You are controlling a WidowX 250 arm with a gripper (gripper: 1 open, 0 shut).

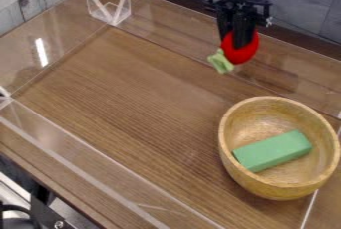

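Note:
My gripper (240, 26) is at the upper right, shut on a red object (241, 44) that hangs below it. A pale green piece (221, 61) shows just below and left of the red object; whether it is attached cannot be told. A tan round bowl (313, 148) at the lower right holds a green block (270, 149).
A clear V-shaped holder (110, 10) stands at the back left. The middle and left of the wooden table (107, 104) are clear. The table's back edge runs behind the gripper.

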